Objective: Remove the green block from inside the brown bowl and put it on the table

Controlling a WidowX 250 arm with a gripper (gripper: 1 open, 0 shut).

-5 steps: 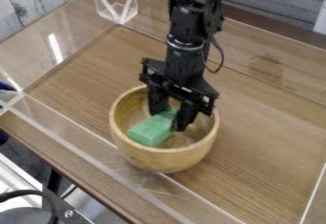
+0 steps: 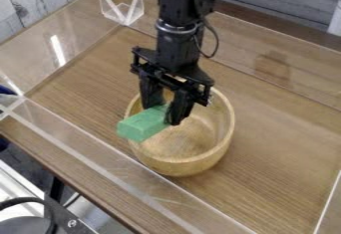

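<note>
The brown bowl stands on the wooden table in the middle of the view, tan and round with its inside facing up. At its left rim is the green block, tilted, its near end overlapping the rim. My black gripper is over the left part of the bowl, shut on the upper right end of the block. The fingers partly hide that end. How far the block is above the bowl is hard to judge from this one view.
Bare table lies to the right of the bowl, and more is free at the left. A clear plastic piece stands at the back left. Black cables and hardware fill the front left corner.
The gripper has moved up and left with the green block, which was inside the bowl and now overlaps its left rim.
</note>
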